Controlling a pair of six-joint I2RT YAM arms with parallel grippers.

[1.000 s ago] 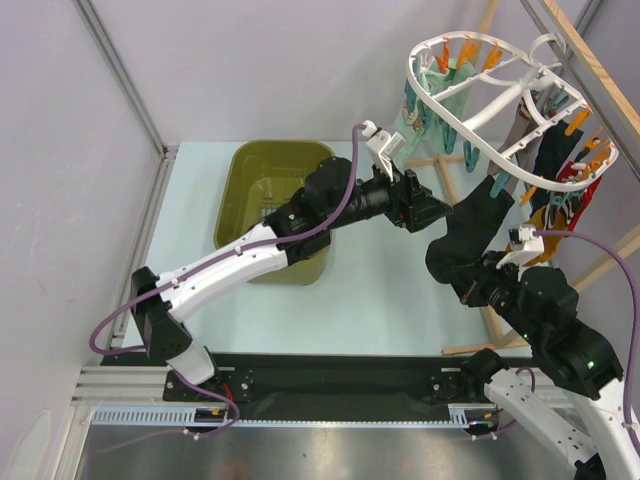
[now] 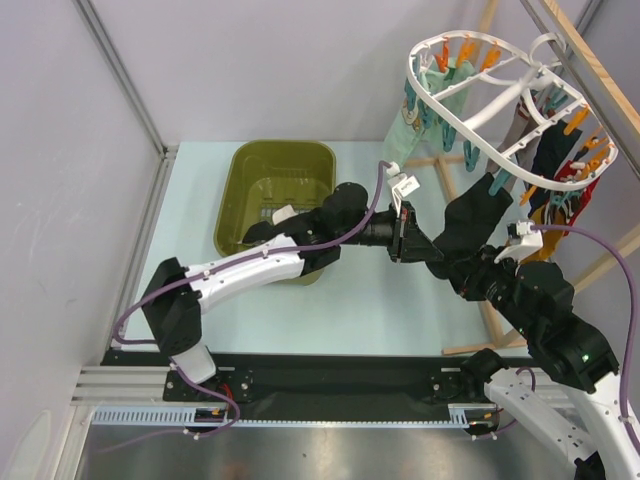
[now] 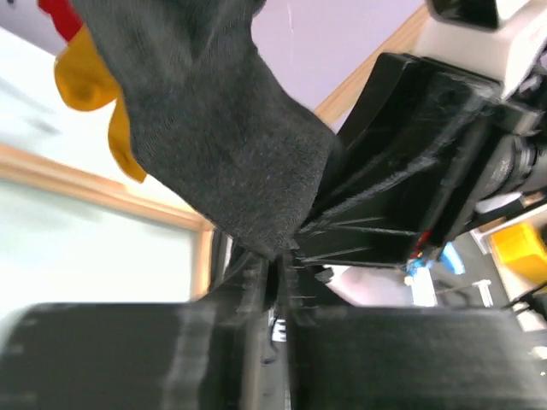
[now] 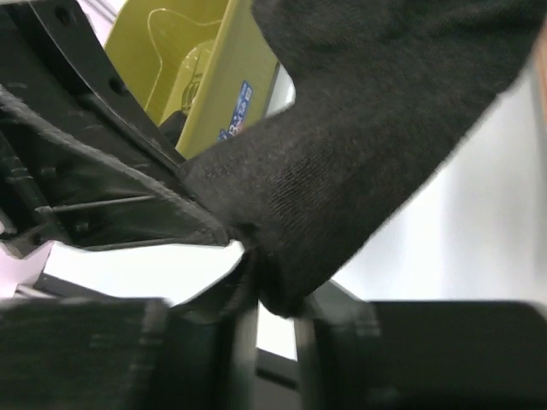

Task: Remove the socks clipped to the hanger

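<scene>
A black sock hangs from a teal clip at the near side of the white round hanger. My left gripper is at the sock's lower left edge. In the left wrist view the gripper has its fingers close together, with the sock's gathered corner between the tips. From the right, my other gripper pinches the sock's lower end. The right wrist view shows that gripper nearly closed around a fold of the sock.
Behind the left arm stands an olive bin with some dark and light cloth in it. Pale green socks and other coloured socks hang around the hanger. A wooden frame stands close beside the grippers.
My left gripper has come down and slightly right, from beside the sock's upper part to its lower left edge. The right gripper stays almost in place at the sock's lower end.
</scene>
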